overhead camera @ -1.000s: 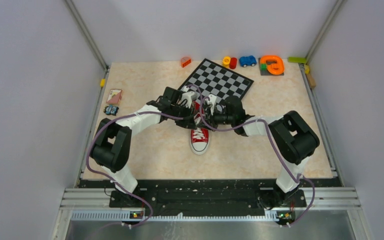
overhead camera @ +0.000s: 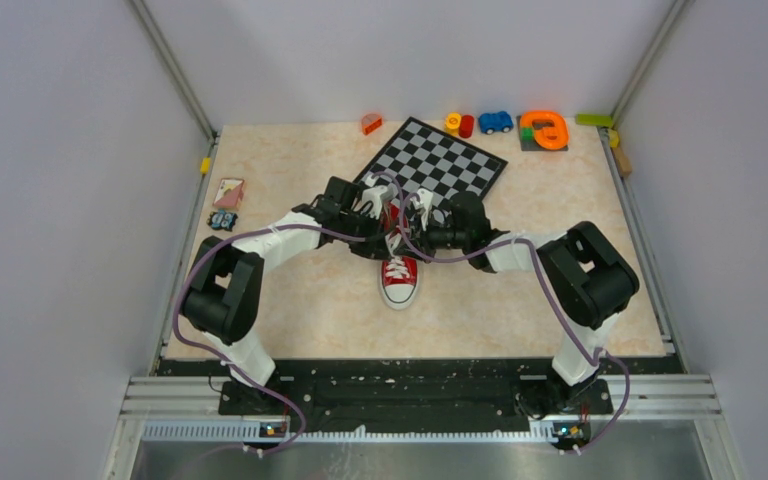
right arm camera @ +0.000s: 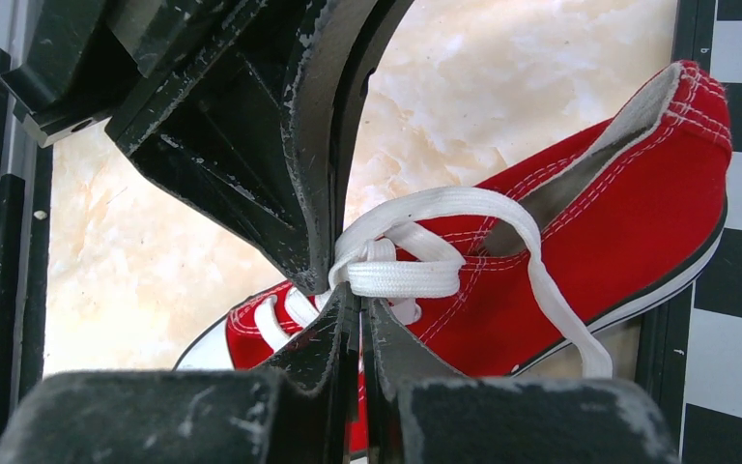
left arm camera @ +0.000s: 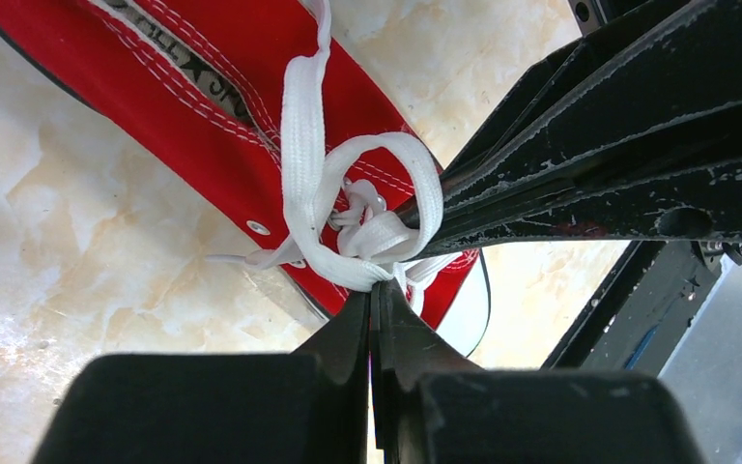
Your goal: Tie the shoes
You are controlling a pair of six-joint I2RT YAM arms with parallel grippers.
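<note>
A red sneaker with a white toe lies on the table, toe toward the front, its middle hidden by both grippers in the top view. White lace forms a loop over the tongue in the left wrist view. My left gripper is shut, its tips touching the bottom of that loop; nothing clear shows between them. My right gripper is shut too, with its tips right at a folded band of lace. Whether lace is pinched in it is hard to see. The two grippers' tips nearly meet above the laces.
A checkered board lies behind the shoe, near its heel. Toys line the back edge, among them a blue car and an orange ring. The table in front of the toe is free.
My left gripper has shifted very slightly toward the front, over the laces. The right arm and the shoe look unmoved.
</note>
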